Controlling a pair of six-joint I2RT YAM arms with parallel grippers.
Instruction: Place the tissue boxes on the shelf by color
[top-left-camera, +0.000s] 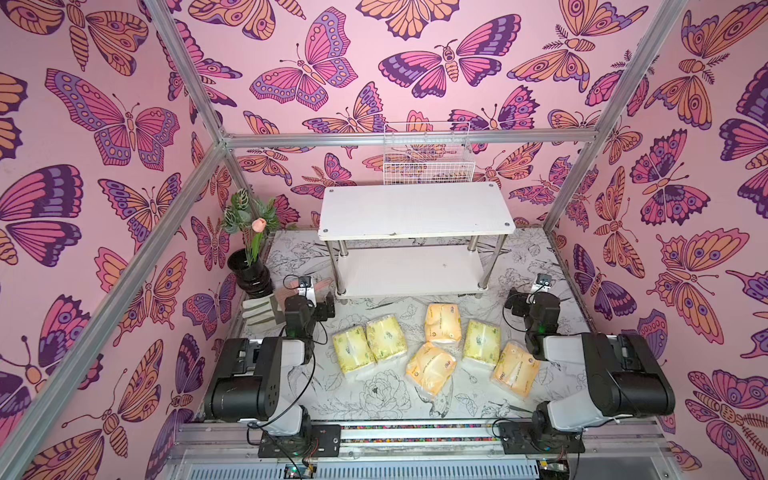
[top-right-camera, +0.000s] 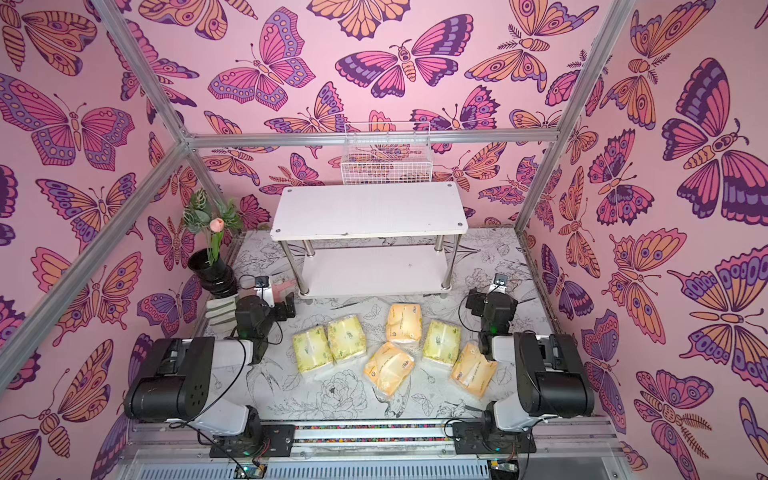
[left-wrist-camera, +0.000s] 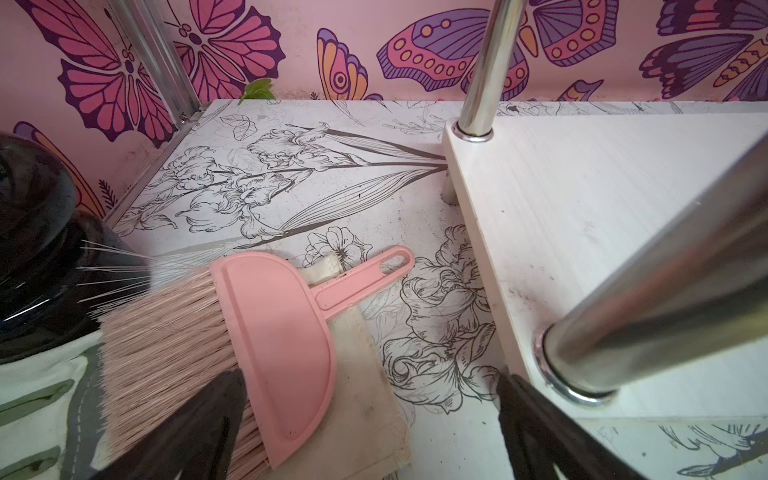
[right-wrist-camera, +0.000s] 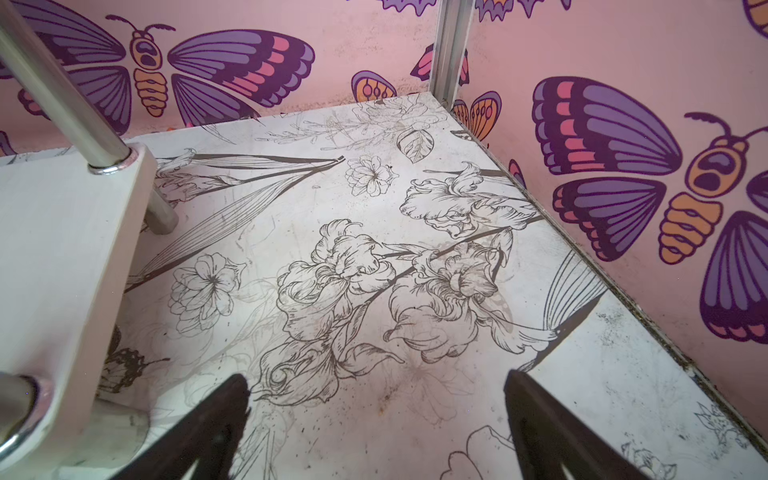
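Note:
On the table in front of the white two-tier shelf (top-left-camera: 416, 209) lie soft tissue packs in two colors. Two green packs sit side by side at the left, a left one (top-left-camera: 353, 349) and a right one (top-left-camera: 386, 337); a third green pack (top-left-camera: 481, 342) lies farther right. Orange packs lie nearest the shelf (top-left-camera: 442, 322), in the middle front (top-left-camera: 430, 368) and at the right (top-left-camera: 514, 369). Both shelf tiers are bare. My left gripper is open and empty, left of the packs. Open and empty too, my right gripper stays above bare table to their right.
Left of the shelf lies a pink brush beside a black vase (top-left-camera: 251, 276) with flowers and folded striped cloth (top-left-camera: 260, 310). A white wire basket (top-left-camera: 428, 172) is behind the shelf. Metal shelf legs (left-wrist-camera: 664, 280) stand near my left gripper.

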